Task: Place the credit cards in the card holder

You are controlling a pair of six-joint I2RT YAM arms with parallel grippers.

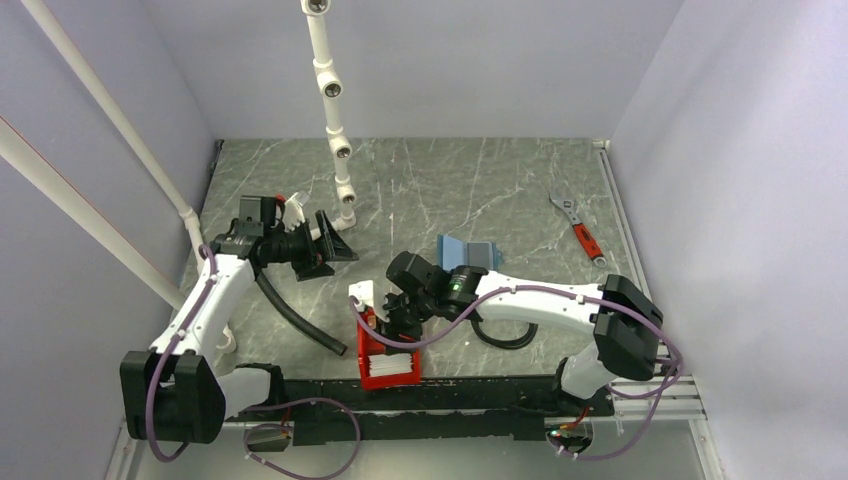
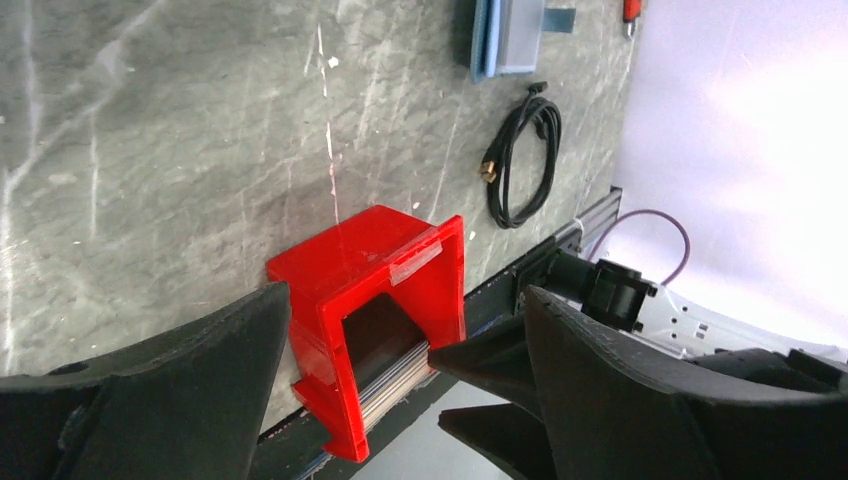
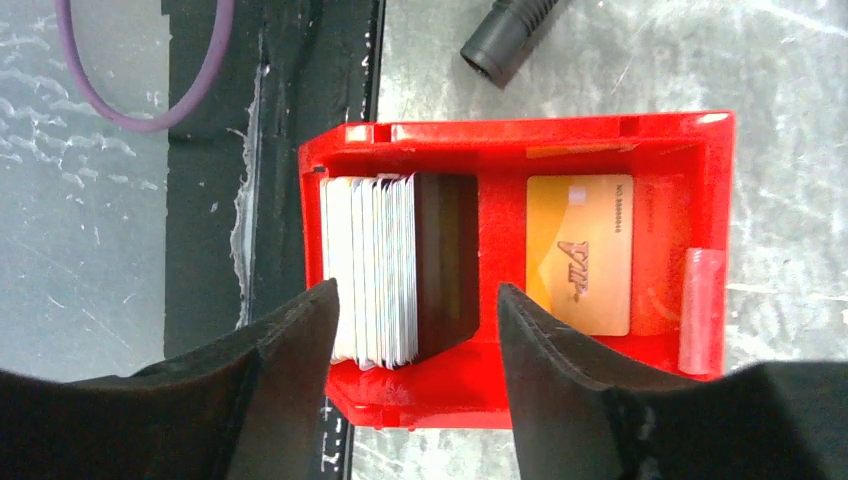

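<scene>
The red open box (image 3: pixel 520 413) holds a tight row of white-edged cards (image 3: pixel 370 270) standing at one end, with a dark card (image 3: pixel 445 265) leaning beside them. Apart from that row, a yellow-orange card (image 3: pixel 580 255) lies flat on the box floor. Over the box, my right gripper has its fingers apart, and nothing is gripped between them. In the left wrist view, my left gripper is open and empty, away from the box. A blue stand (image 1: pixel 453 252) with a grey panel sits behind the right arm.
A coiled black cable (image 2: pixel 520 160) lies right of the box, and a black tube (image 1: pixel 298 315) left of it. An orange-handled wrench (image 1: pixel 580 230) rests at the far right. The table's back middle is clear. The box stands by the front edge.
</scene>
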